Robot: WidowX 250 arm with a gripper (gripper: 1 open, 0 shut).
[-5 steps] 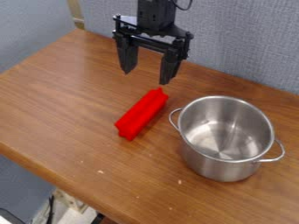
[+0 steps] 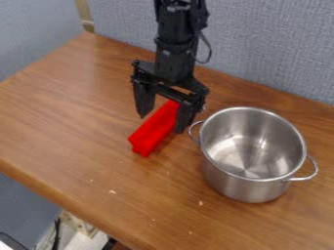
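A red elongated block (image 2: 152, 133) lies diagonally on the wooden table in the middle of the camera view. My black gripper (image 2: 166, 103) hangs just over its upper end, fingers apart, one on either side of that end or close to it. Whether they touch the block cannot be told. A steel pot (image 2: 251, 161) with two side handles stands to the right of the block.
The wooden table (image 2: 65, 117) is clear on the left and in the front. A grey wall rises along the back right edge. Dark cables hang at the lower left corner.
My gripper has come down and forward from the back of the table to just over the red block. The block and pot have not visibly moved.
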